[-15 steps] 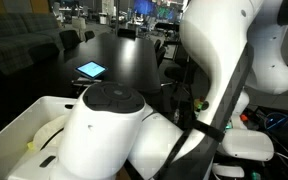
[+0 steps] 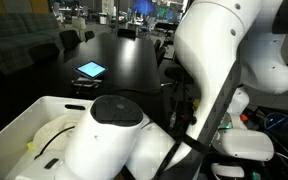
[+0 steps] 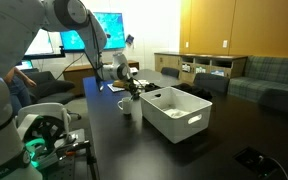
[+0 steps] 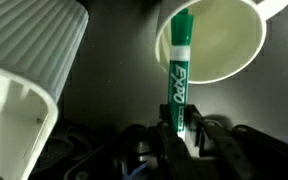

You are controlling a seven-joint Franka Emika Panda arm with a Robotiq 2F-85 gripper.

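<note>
A green and white marker [image 4: 180, 85] with EXPO lettering is held in my gripper, the dark fingers shut around its lower part in the wrist view. Its far end overlaps the opening of a white mug [image 4: 227, 45], whose handle points to the upper right. From this view alone, how deep the marker's end lies in the mug cannot be told. Exterior view 2 shows the mug [image 3: 126, 105] upright on the dark table, left of the white box. The arm hides the gripper and mug in exterior view 1.
The open white box [image 3: 179, 122] stands right beside the mug; its ribbed wall [image 4: 29, 40] fills the wrist view's left side. Black cable-like items [image 3: 257, 160] lie at the table's right. Bare table [image 3: 134, 150] stretches in front of the box.
In exterior view 1 the arm's large wrist joint has shifted slightly down. The box and the surroundings stay in place.
</note>
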